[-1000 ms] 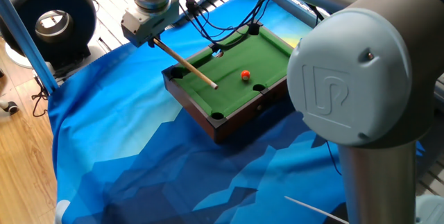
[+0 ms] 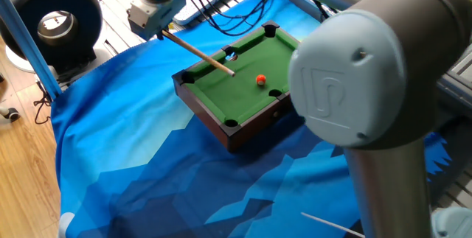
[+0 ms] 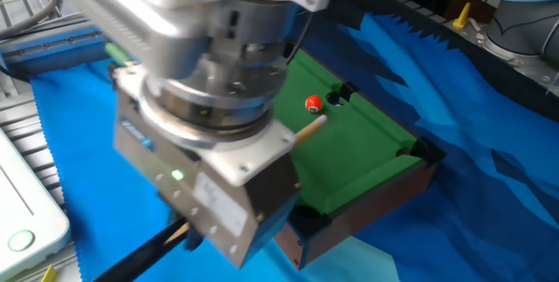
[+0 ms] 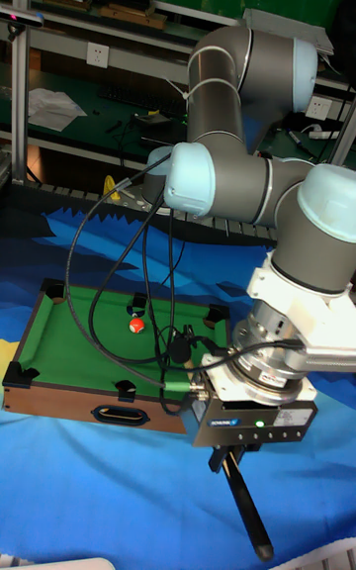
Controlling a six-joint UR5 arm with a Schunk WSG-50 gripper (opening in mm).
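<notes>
A wooden cue stick (image 2: 198, 52) slants down from my gripper (image 2: 161, 35), its pale tip over the green cloth of the small pool table (image 2: 214, 105). In exterior view 3, the gripper (image 4: 223, 457) is shut around the cue, whose black handle (image 4: 248, 507) sticks out toward the front. An orange ball (image 2: 260, 80) rests on the cloth near a side pocket, with a clear gap to the cue tip. At the opposite side pocket shows a small pale object (image 2: 231, 57), too small to identify. The gripper body hides much of the cue in exterior view 2.
Blue patterned cloth (image 2: 133, 135) spreads around the pool table, mostly clear. Black cables (image 4: 93, 296) hang from the arm across the pool table in exterior view 3. A thin pale rod (image 2: 328, 222) lies near the front, beside the large arm joint (image 2: 339, 83).
The cue tip moved toward the far side of the pool table. Over the last second, the arm joint shifted slightly left. The orange ball stayed put.
</notes>
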